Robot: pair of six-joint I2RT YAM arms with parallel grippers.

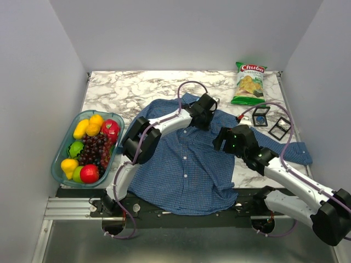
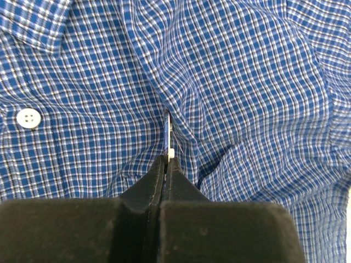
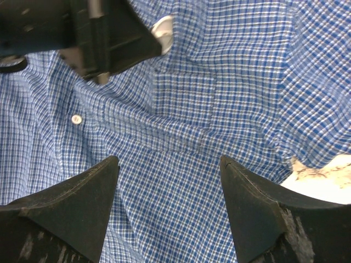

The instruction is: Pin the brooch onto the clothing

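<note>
The blue checked shirt (image 1: pixel 181 175) lies spread on the table, rumpled near its collar. Just above its chest is my left gripper, shut on a thin brooch (image 2: pixel 168 134) seen edge-on; a fine pin shows at its right side against a fabric fold. Whether the pin passes through the cloth cannot be made out. From the right wrist view, the brooch (image 3: pixel 163 34) appears as a pale shiny oval at the left fingertips, partly covered by them. My right gripper hangs open over the shirt, lower right of the left one, with nothing between its fingers.
A basket (image 1: pixel 55 167) of fruit stands at the left. At the back right are a green chip bag (image 1: pixel 249 85), a small dark open case (image 1: pixel 260 116) and a dark square frame (image 1: pixel 280 129). Bare marble (image 1: pixel 131 85) shows behind the shirt.
</note>
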